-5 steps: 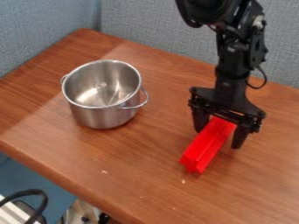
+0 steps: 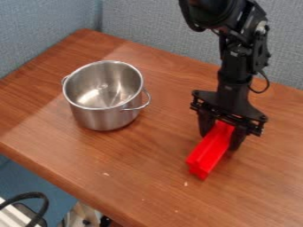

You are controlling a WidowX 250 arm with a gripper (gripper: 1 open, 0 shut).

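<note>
A long red block (image 2: 207,155) lies on the wooden table in the right half of the view, angled from near to far. My black gripper (image 2: 225,129) is down over its far end, shut on it, with its fingers partly hiding that end. A steel pot (image 2: 106,111) with side handles stands to the left of the block, apart from it and from the gripper.
The wooden table (image 2: 106,168) has free room in front of the pot and at the back left. Grey padded walls rise behind and at the left. The table's edge runs across the lower left, with cables beyond it.
The gripper and red block have shifted very slightly over the last second. The pot has stayed in place.
</note>
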